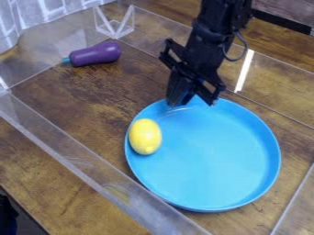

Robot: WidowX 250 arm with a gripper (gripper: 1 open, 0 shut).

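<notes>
A yellow egg-shaped object (pixel 146 136) lies inside a large blue round tray (pixel 208 184), at its left side. Above the tray's back rim hangs my black gripper (pixel 186 93), behind and to the right of the yellow object and apart from it. Its fingertips are dark and small, with nothing visible held; it looks shut.
A purple eggplant-like object (pixel 95 54) lies at the back left on the wooden table (pixel 73 101), near a small clear plastic piece (pixel 114 20). A clear plastic edge runs along the left front. Bare table surrounds the tray's back.
</notes>
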